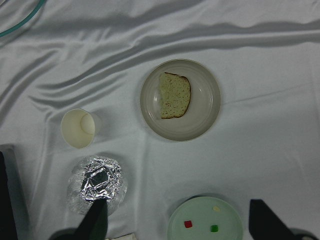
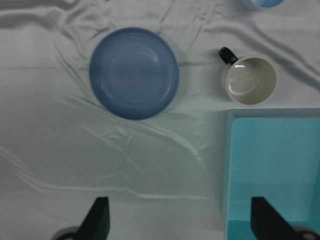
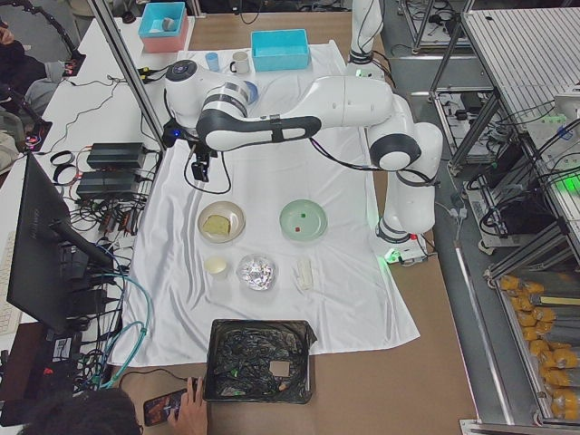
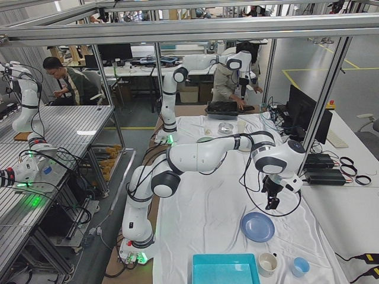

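Observation:
My left gripper hangs open above a beige plate [image 1: 200, 120] with a bread slice [image 1: 175, 95], a cream cup [image 1: 75, 130], a foil-covered bowl [image 1: 97, 182] and a green plate [image 1: 190, 210] holding small coloured pieces. My right gripper is open over the white cloth, with a blue plate [image 2: 134, 72], a mug with black handle [image 2: 250, 80], a blue cup [image 2: 263, 3] and a turquoise bin [image 2: 270, 160] below it. Both grippers are empty.
A black tray [image 3: 258, 390] lies at the table's edge beside a person's hand. A monitor [image 3: 41, 254] and cabled boxes crowd the left side. The middle of the cloth is clear.

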